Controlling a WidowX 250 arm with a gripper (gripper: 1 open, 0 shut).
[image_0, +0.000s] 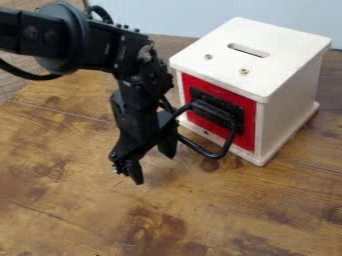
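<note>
My black gripper (144, 160) hangs low over the wooden table (160, 220), left of and in front of a white wooden box (287, 110), its fingers pointing down and apparently open, with nothing seen between them. The box has a slot and two screws on top and a red front panel (245, 102) with a black fitting and a black looped handle or cable (214, 153) reaching out beside the gripper.
Bare table fills the foreground and left. A white wall stands behind the box, and a tiled surface shows beyond the table's left edge.
</note>
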